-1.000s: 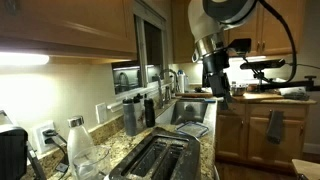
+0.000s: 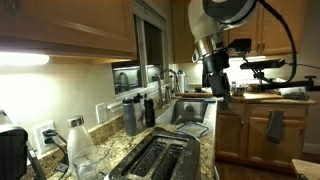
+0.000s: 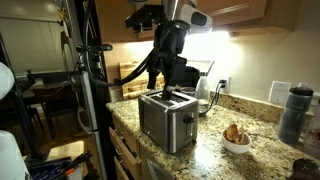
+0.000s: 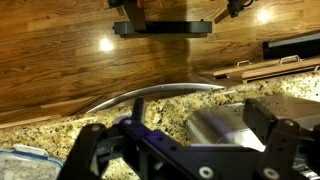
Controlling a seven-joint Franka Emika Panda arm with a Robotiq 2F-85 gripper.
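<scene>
My gripper [image 2: 222, 97] hangs over the counter, its fingers apart and nothing between them. In exterior view 2 the gripper [image 3: 157, 82] is above and near the back of a silver toaster [image 3: 170, 124]. From the wrist view, its two fingers stand wide apart at the lower edge, left finger [image 4: 133, 122] and right finger [image 4: 256, 113], with part of the shiny toaster [image 4: 222, 124] below. A white bowl [image 3: 236, 143] holding brown, bread-like pieces rests on the counter to the toaster's right in exterior view 2.
A clear container with a blue lid lies on the granite counter [image 3: 205, 162]. Dark bottles [image 2: 139, 115] line the wall, and a sink [image 2: 190, 113] lies farther back. Wooden floor [image 4: 70, 60] shows beyond the counter edge in the wrist view.
</scene>
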